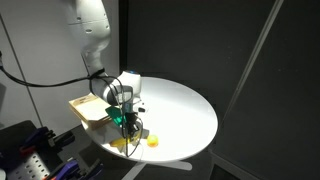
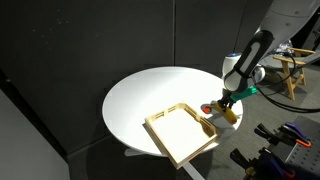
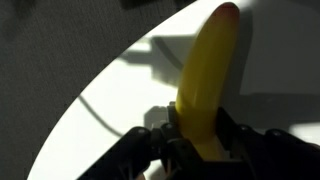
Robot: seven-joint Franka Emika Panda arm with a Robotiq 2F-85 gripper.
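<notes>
A yellow banana (image 3: 205,75) with a brownish tip lies on the white round table (image 1: 180,110). In the wrist view, the dark fingers of my gripper stand on either side of it, close to its skin. Whether both fingers touch it cannot be made out. Exterior view 1 has the banana (image 1: 122,142) near the table's front edge, with my gripper (image 1: 130,131) low over it. From the other side, the banana (image 2: 230,115) shows at the table's right edge beneath my gripper (image 2: 226,104).
A shallow wooden tray (image 2: 158,124) stands at the table's edge, near the arm. A yellow round thing (image 1: 152,141) sits right of the banana, close by the gripper. Much of the white table is bare.
</notes>
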